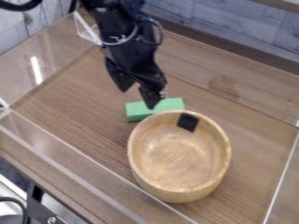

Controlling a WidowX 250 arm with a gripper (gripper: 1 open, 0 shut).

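A round light wooden bowl (176, 166) stands at the front centre, with a small black block (187, 122) at its back rim. Behind and left of it lies a green rectangular block (152, 108) on the wooden table. My black gripper (138, 86) hangs above and behind the green block, fingers open, with nothing visible between them.
The tabletop (59, 105) is clear to the left and right. A pale wall stands along the back. A clear plastic object sits at the back left, partly behind the arm. Cables show at the lower left corner.
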